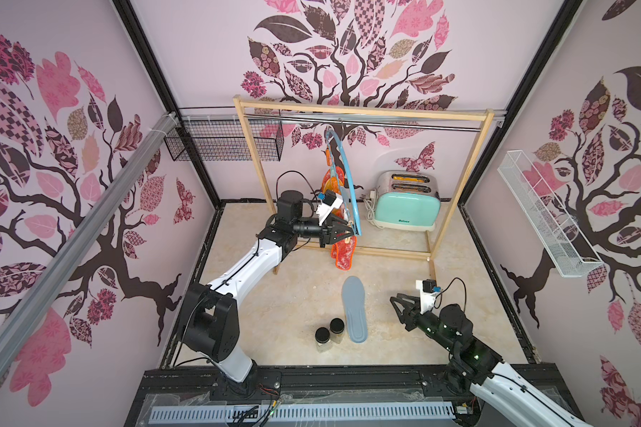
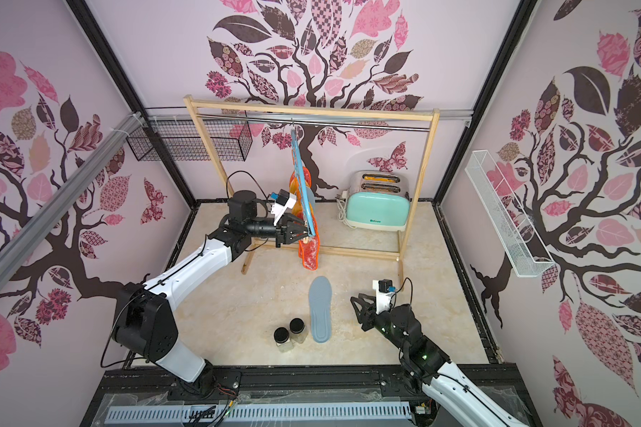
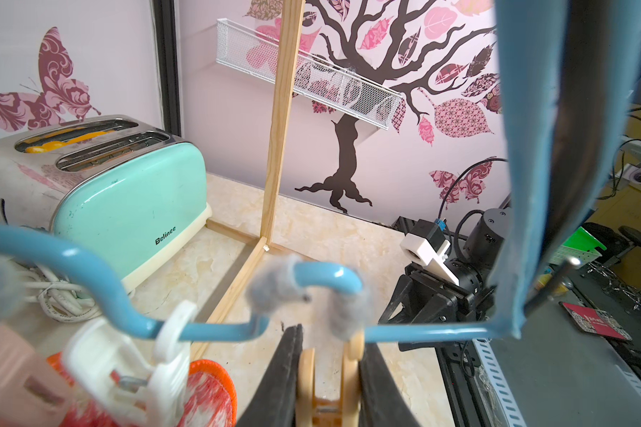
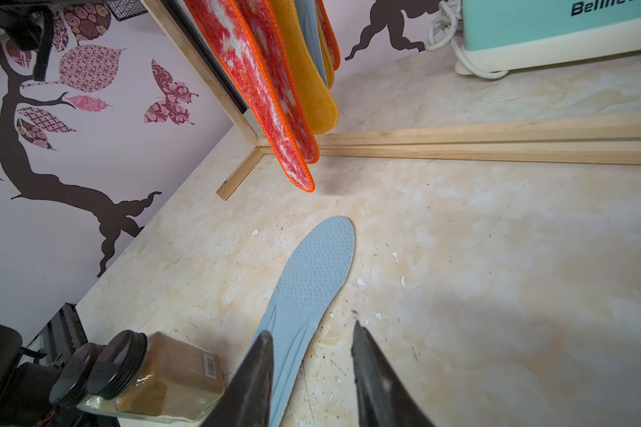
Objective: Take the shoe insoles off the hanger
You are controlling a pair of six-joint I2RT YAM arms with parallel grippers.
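The blue hanger (image 1: 346, 181) hangs from the rack rail. Red insoles with orange edging (image 4: 256, 78), yellow ones (image 4: 299, 71) and a grey-blue one (image 4: 310, 32) hang from it. My left gripper is at the hanger's near lower end, shut on a wooden clothespin (image 3: 350, 380) below the blue bar. A white clip (image 3: 131, 363) stands farther along that bar. One grey-blue insole (image 4: 313, 277) lies flat on the table. To its right, my right gripper is over the table, fingers apart with nothing between them.
Two black-lidded jars (image 1: 329, 334) stand left of the table insole. Behind the rack's lower bar is a mint toaster (image 1: 407, 203). The wooden rack post (image 1: 461, 178) rises at the right. Bare tabletop (image 4: 505, 263) extends right of the insole.
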